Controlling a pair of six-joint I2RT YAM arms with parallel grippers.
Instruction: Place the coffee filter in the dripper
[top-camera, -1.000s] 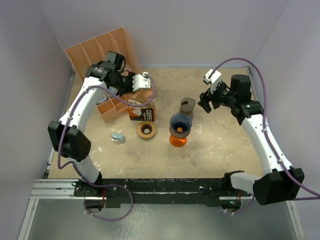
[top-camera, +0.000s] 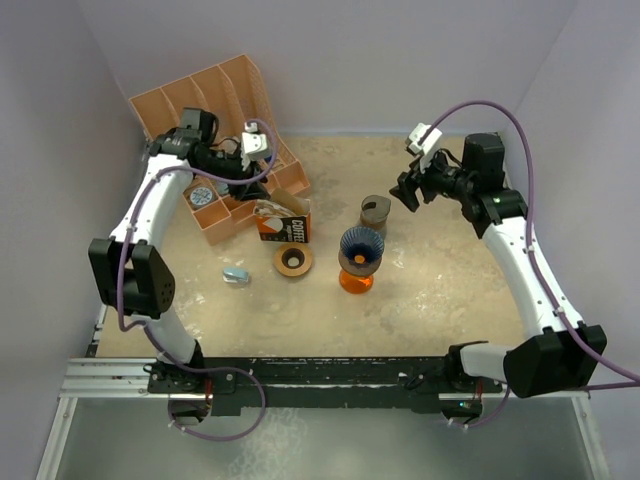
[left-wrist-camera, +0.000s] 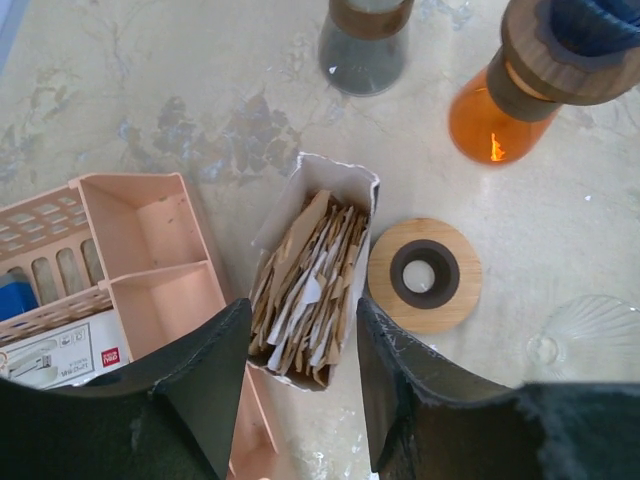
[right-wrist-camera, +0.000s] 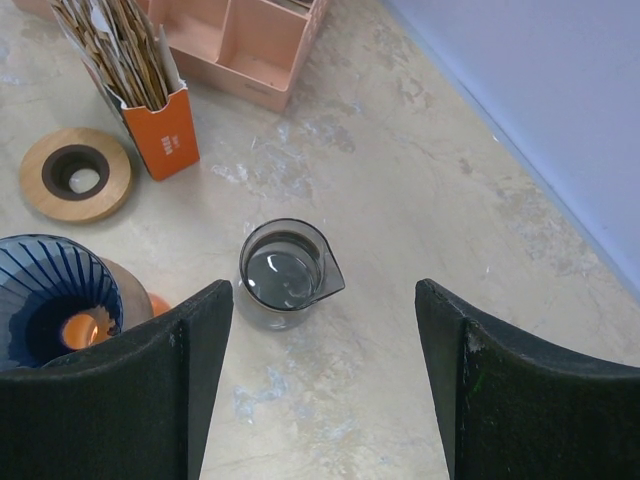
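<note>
Brown paper filters (left-wrist-camera: 310, 275) stand packed in the open coffee filter box (top-camera: 284, 227). Over that box hangs my left gripper (top-camera: 262, 190), and in the left wrist view its fingers (left-wrist-camera: 222, 375) stand apart, with the near end of the box seen in the gap ahead of them. Nothing is held there. The blue ribbed dripper (top-camera: 362, 243) rests on a carafe with a brown collar and orange base (top-camera: 355, 282). My right gripper is wide open and empty, up and to the right of the smoky glass beaker (right-wrist-camera: 285, 266).
A pink compartment organizer (top-camera: 218, 225) stands at the back left beside the box. In front of the box lies a round wooden ring (top-camera: 293, 260), with a small clear glass piece (top-camera: 236, 275) to its left. The table's right side is clear.
The left gripper has moved left and toward the front, coming over the filter box. My right arm has shifted slightly. The box, dripper and beaker have stayed put.
</note>
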